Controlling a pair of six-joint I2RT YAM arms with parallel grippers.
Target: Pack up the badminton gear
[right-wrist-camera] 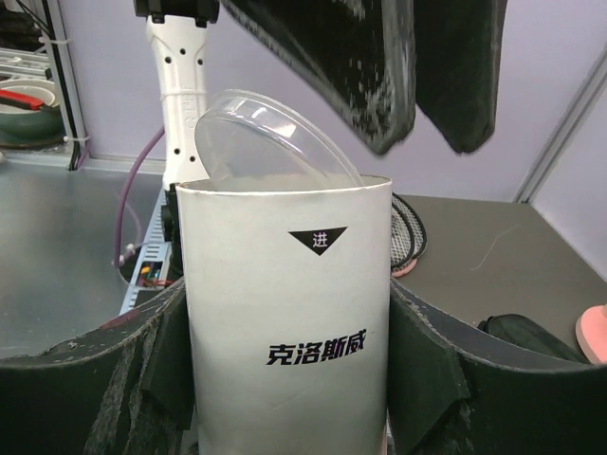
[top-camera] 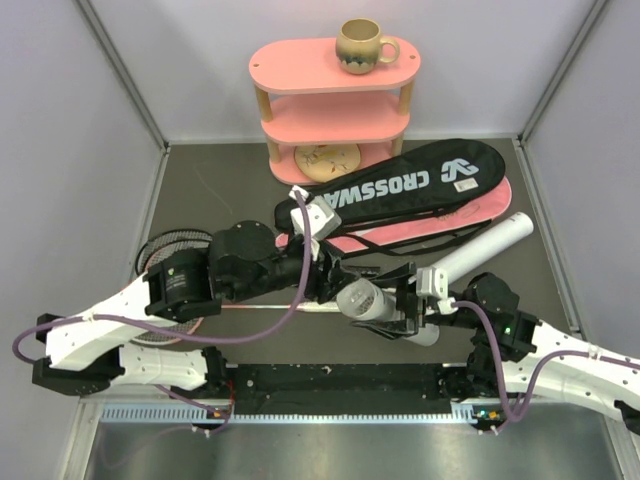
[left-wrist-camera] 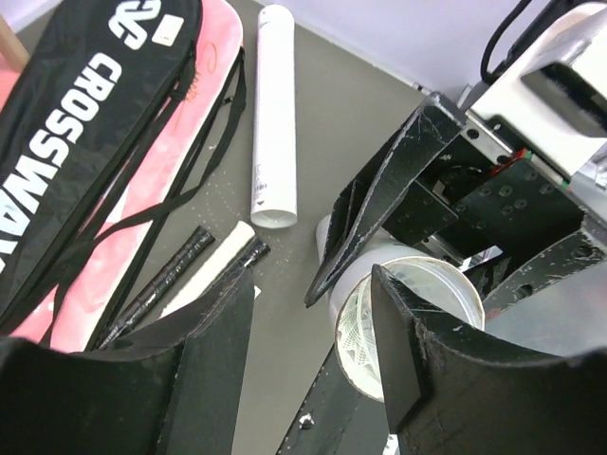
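A white shuttlecock tube (right-wrist-camera: 285, 370) is upright in the right wrist view between the fingers of my right gripper (top-camera: 385, 308), shut on it; its clear lid (right-wrist-camera: 270, 142) sits tilted at the rim, and shuttlecocks show inside in the left wrist view. My left gripper stands open just beside the tube's mouth. A second tube (left-wrist-camera: 275, 118) lies on the mat. The black CROSSWAY bag (top-camera: 390, 185) and pink bag (top-camera: 460, 210) lie behind, with racket handles (left-wrist-camera: 204, 275) nearby. Racket heads (top-camera: 175, 245) are partly hidden by my left arm.
A pink three-tier shelf (top-camera: 335, 120) with a mug (top-camera: 358, 48) on top stands at the back. Bare mat (top-camera: 210, 185) shows at the back left. Walls bound the sides.
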